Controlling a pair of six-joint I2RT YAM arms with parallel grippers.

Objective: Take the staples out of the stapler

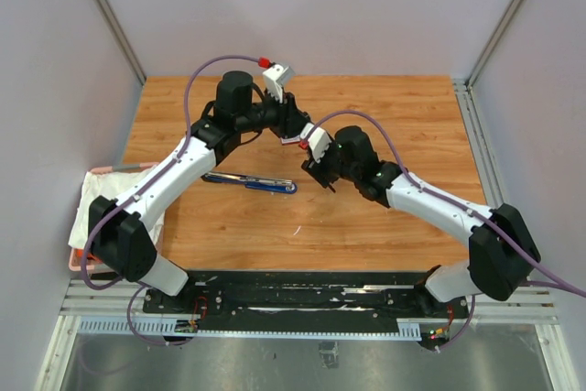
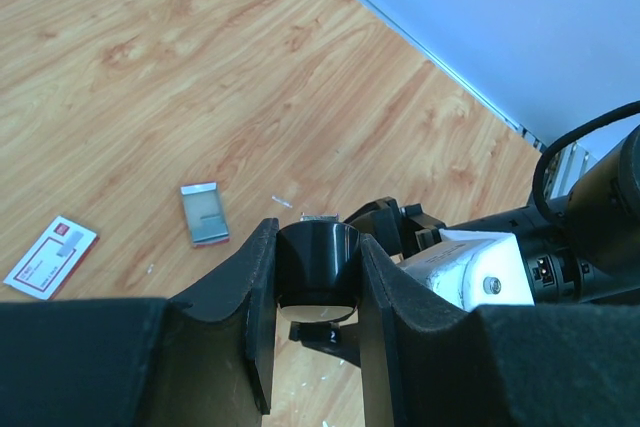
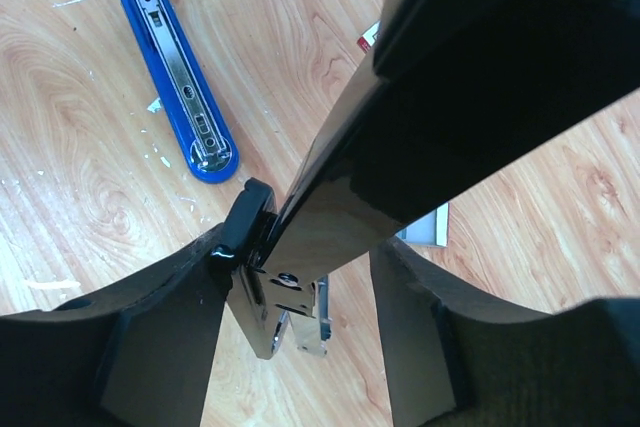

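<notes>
A black stapler point(image 3: 440, 117) is gripped by my left gripper, whose fingers press on both sides of its rounded dark end. Its lower tip, with metal parts point(image 3: 310, 332) showing, points down between the fingers of my right gripper. Those fingers stand part open around the tip; a gap shows by the right finger point(image 3: 420, 317), while contact at the left one is hard to tell. On the table lies a long blue stapler-like piece point(image 3: 180, 87) with its metal rail facing up.
A white-and-red box point(image 2: 52, 257) and a small grey tray point(image 2: 204, 214) lie near the grippers. Thin bits point(image 3: 165, 159) are scattered on the wood. At the left stands a pink basket with white cloth point(image 1: 101, 203). The table's front and right are clear.
</notes>
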